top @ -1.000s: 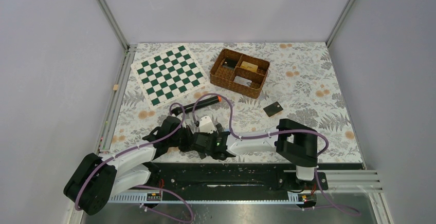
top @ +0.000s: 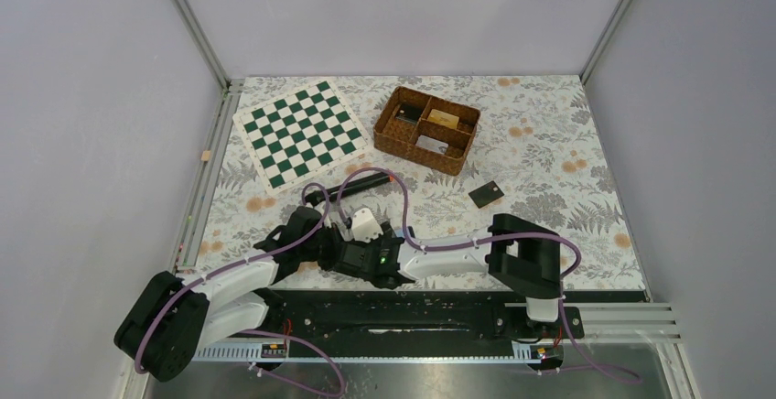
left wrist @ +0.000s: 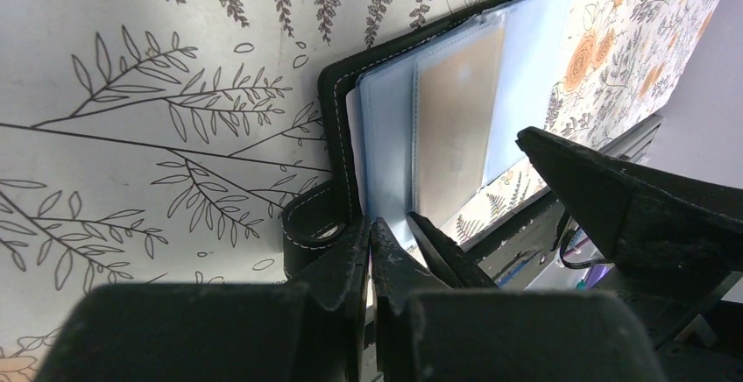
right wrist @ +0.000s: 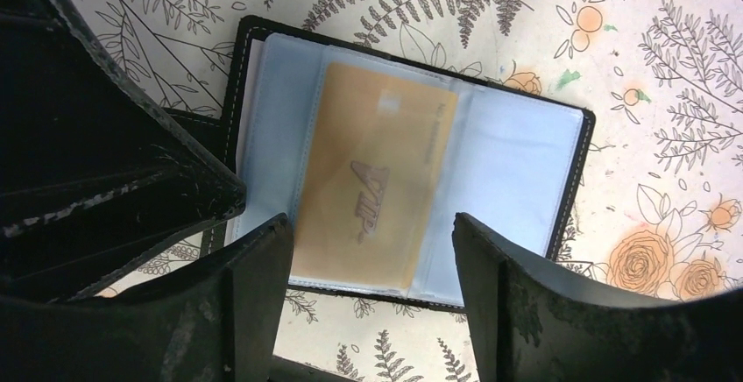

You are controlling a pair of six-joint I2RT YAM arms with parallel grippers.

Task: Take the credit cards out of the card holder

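An opened black card holder (left wrist: 335, 128) lies on the patterned cloth with its clear plastic sleeves showing. A gold card (right wrist: 372, 180) marked VIP sits inside one sleeve. My left gripper is shut on the holder's black edge near its strap; the exact grip is partly hidden by the fingers. The right gripper stands part open over the sleeves, with one finger (right wrist: 272, 259) by the gold card's edge and nothing clamped between them. From the top view both grippers cover most of the holder.
A dark card (top: 486, 194) lies alone on the cloth. The divided wicker basket (top: 380, 128) behind contains several cards. A chessboard (top: 300, 134) and a black tube (top: 352, 188) lie left of it. Clear cloth stretches to the right.
My right gripper and arm have shifted slightly left, closer to the left gripper. The left arm has stayed in place.
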